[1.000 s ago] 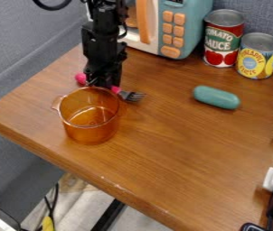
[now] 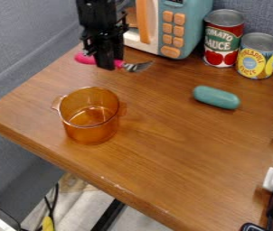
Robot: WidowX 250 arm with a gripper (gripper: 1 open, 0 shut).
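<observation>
My black gripper (image 2: pixel 104 56) is over the back left of the wooden table, at the pink handle of a fork (image 2: pixel 136 66), which is raised toward the microwave's lower left. The fingers look closed on that handle. An orange translucent pot (image 2: pixel 89 117) stands in front of the gripper on the table's left part.
A teal microwave (image 2: pixel 175 32) stands behind, beside a tomato can (image 2: pixel 221 41) and a yellow can (image 2: pixel 258 59). A teal cylinder (image 2: pixel 216 97) lies at right. A black appliance with white knobs (image 2: pixel 272 194) edges the right. The front middle of the table is clear.
My gripper and the pink-handled fork have moved up and back, away from the orange pot, toward the microwave.
</observation>
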